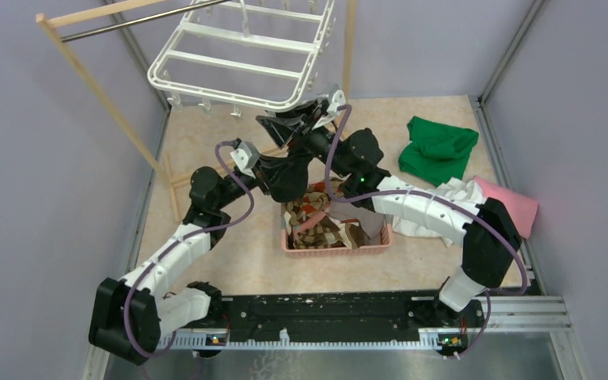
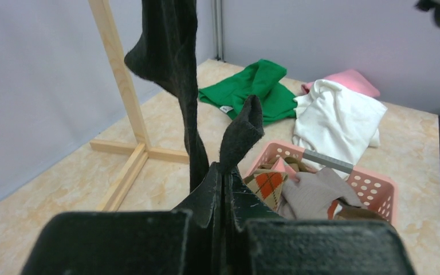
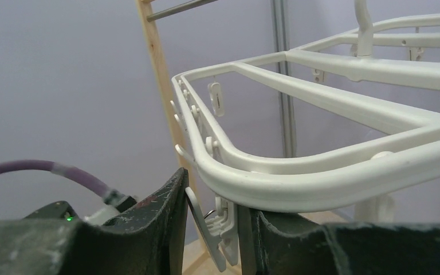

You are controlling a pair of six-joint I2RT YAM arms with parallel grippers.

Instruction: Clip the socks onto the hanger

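A white clip hanger (image 1: 241,70) hangs at the top of the top view. At its near corner, my right gripper is shut on a white clip (image 3: 224,226), which shows between its two fingers. Just below, my left gripper is shut on a dark grey sock (image 2: 242,130), pinching its cloth at the fingertips. In the top view the dark cloth (image 1: 290,184) hangs beside the left fingers. Another dark length of cloth (image 2: 172,51) hangs from above in the left wrist view; whether it is the same sock, I cannot tell.
A pink basket (image 1: 336,251) of patterned socks stands below the grippers. Green cloth (image 1: 439,149), white cloth (image 1: 419,226) and pink cloth (image 1: 511,207) lie at the right. The wooden frame (image 1: 99,95) rises at the left.
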